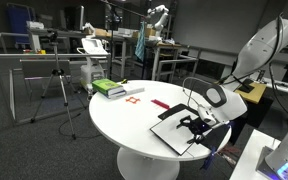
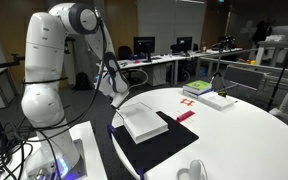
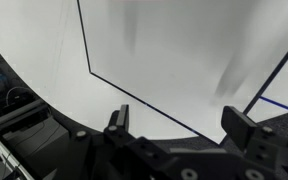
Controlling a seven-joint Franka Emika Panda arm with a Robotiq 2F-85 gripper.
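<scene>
A flat white box or panel [image 2: 144, 122] lies on a black mat [image 2: 174, 142] on the round white table. From exterior view 1, the panel [image 1: 169, 133] shows a dark outline near the table's front right edge. My gripper [image 1: 190, 125] is over that panel's right side. In the wrist view the gripper stands open, its two dark fingers well apart with nothing seen between them. The white panel [image 3: 169, 60] with its black edge lines fills the upper part of that view. Whether the fingertips touch the panel cannot be told.
A red object [image 2: 185, 116] lies behind the mat, with small orange-red pieces [image 1: 134, 99] farther off. A green box [image 1: 109, 86] and a white tray [image 2: 219, 101] stand at the table's far edge. The table's front left part is clear in exterior view 1.
</scene>
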